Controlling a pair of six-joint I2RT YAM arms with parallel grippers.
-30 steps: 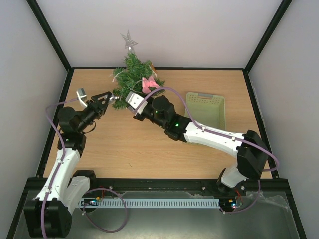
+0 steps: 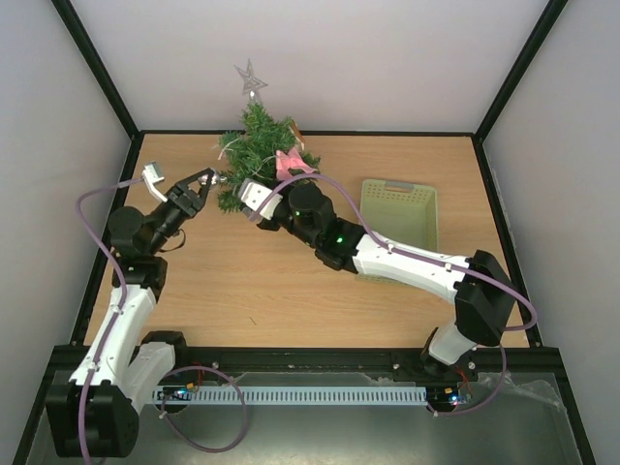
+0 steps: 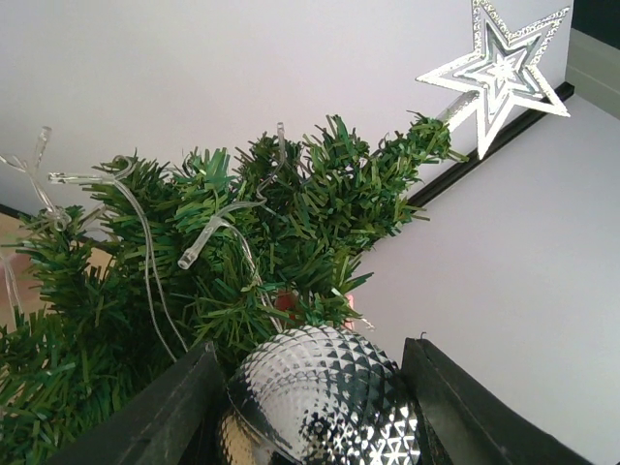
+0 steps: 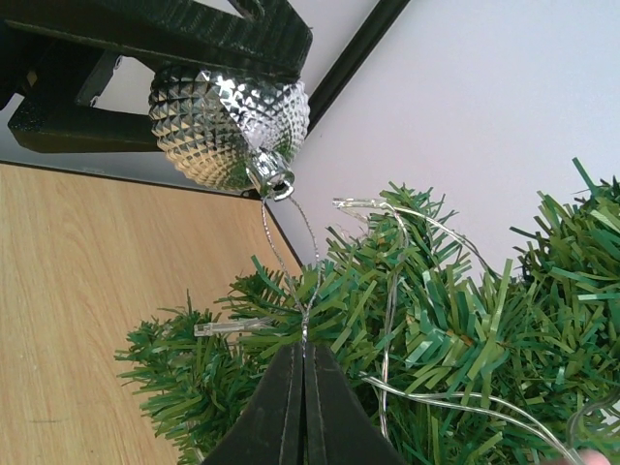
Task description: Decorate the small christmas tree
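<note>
The green tree [image 2: 260, 140] stands at the table's back with a silver star [image 3: 499, 73] on top and clear wire lights. My left gripper [image 2: 213, 177] is at its left side, open, its fingers around a faceted silver bauble [image 3: 315, 392]. In the right wrist view the bauble [image 4: 228, 121] hangs cap-down at those dark fingers, its string loop running down to my right gripper. That gripper is shut on the string, its tips against the branches.
A pale green basket [image 2: 399, 208] sits right of the tree, partly under the right arm. The front middle of the table [image 2: 271, 310] is clear.
My left gripper has moved slightly left and up in the top view, away from the tree. The right arm has shifted very slightly left.
</note>
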